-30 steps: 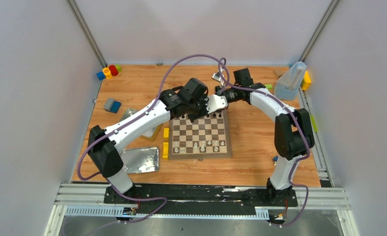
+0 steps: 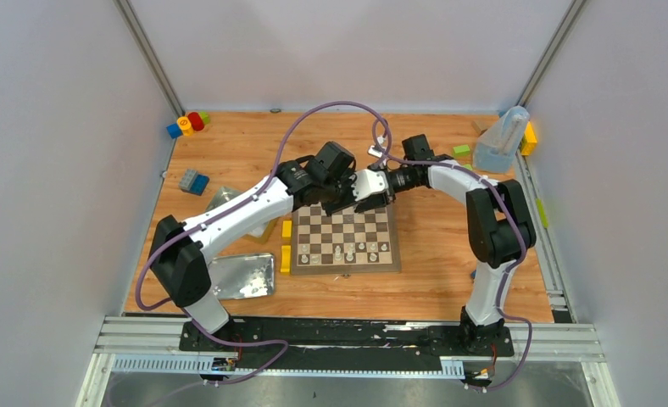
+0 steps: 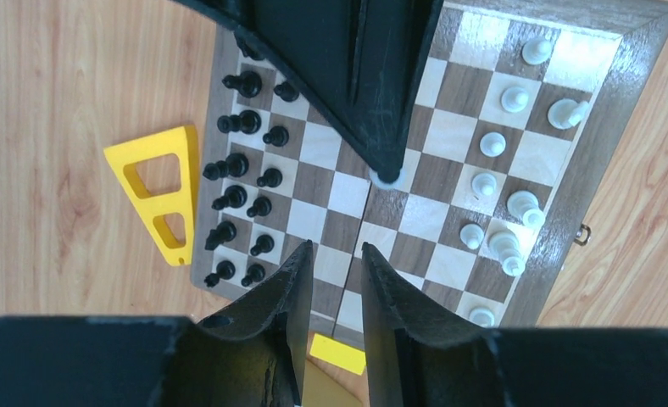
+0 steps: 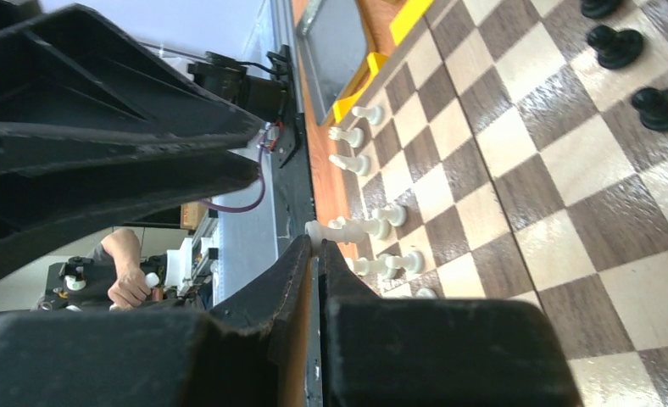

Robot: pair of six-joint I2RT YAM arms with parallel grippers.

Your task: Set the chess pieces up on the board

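Observation:
The brown and cream chessboard [image 2: 331, 270] lies on the table under both grippers. Upright black pieces [image 3: 247, 123] fill most of two rows on one side, and several white pieces [image 3: 506, 253] stand along the opposite side. My right gripper is shut on a small white piece [image 4: 326, 231], pawn-like, gripped at its base end above the board. My left gripper is open over the board, its fingertips apart with nothing between them. It stands close beside the right gripper's tip; the right arm's dark finger hides some black pieces in the left wrist view.
Left of the board are yellow blocks [image 2: 286, 259], a metal tray [image 2: 243, 275] and a box with a yellow rim. Coloured bricks [image 2: 197, 121] lie at the back left. A clear container [image 2: 494, 155] stands back right. The table right of the board is clear.
The right gripper has moved toward the front and slightly left in the top view.

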